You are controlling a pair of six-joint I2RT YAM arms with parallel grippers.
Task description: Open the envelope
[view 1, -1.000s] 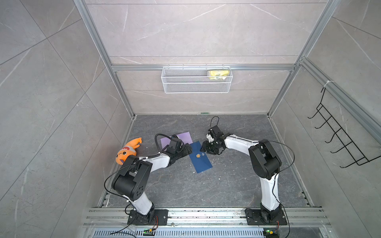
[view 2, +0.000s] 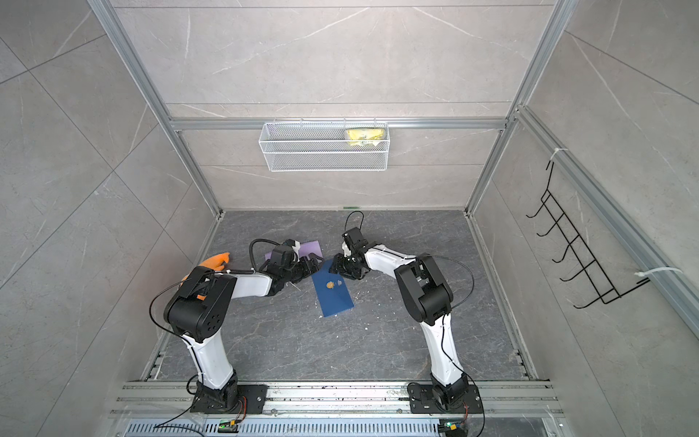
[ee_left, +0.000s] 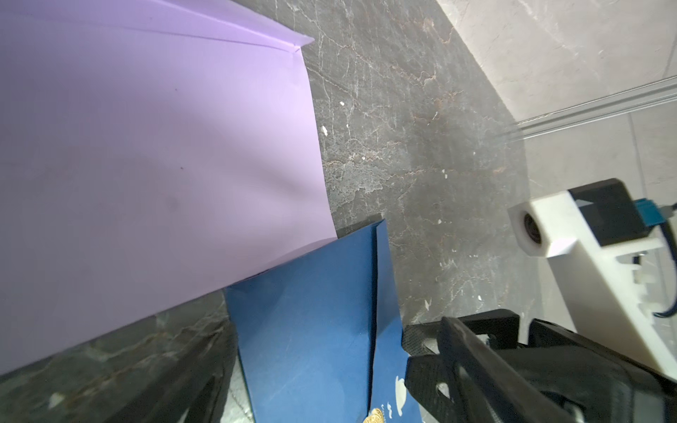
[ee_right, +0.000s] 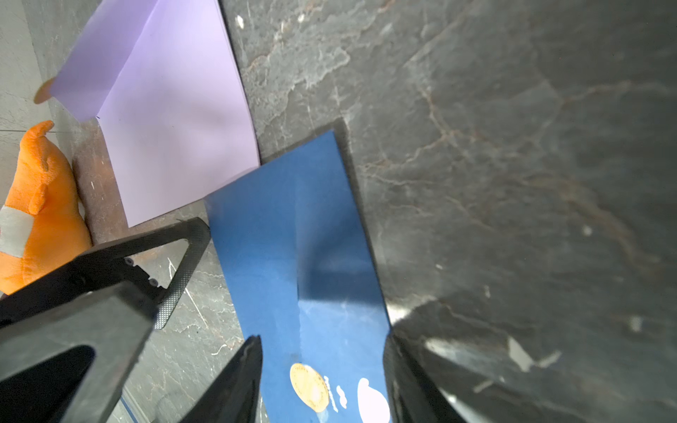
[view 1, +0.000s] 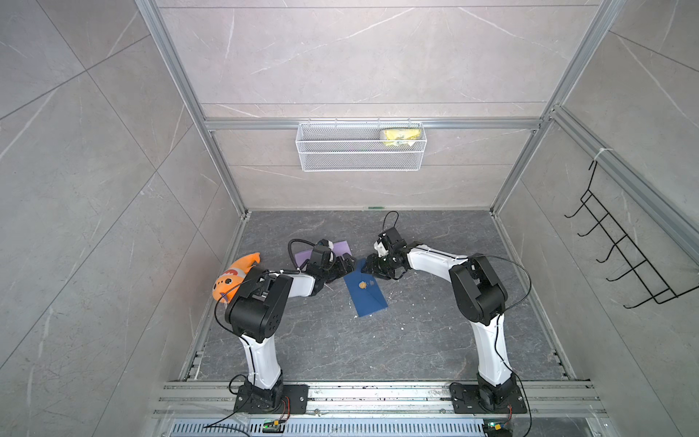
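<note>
The blue envelope (view 1: 366,298) with a gold seal lies on the grey table, a long crease along it. Its top end meets a lilac paper (ee_left: 155,176) with a folded-up flap. My left gripper is open over the envelope's top end, fingers apart. My right gripper is beside it on the right, fingertips at the envelope. They look spaced apart in the right wrist view, but whether they hold the envelope cannot be told.
An orange plush toy (ee_right: 49,218) lies at the far left, beside the left arm. A white wire basket (view 1: 335,153) hangs on the back wall, and a black hook rack (view 1: 619,247) on the right wall. The front table is clear.
My left gripper has moved toward the back and right over the papers. My right gripper has shifted slightly left and back, and the envelope also appears shifted slightly.
</note>
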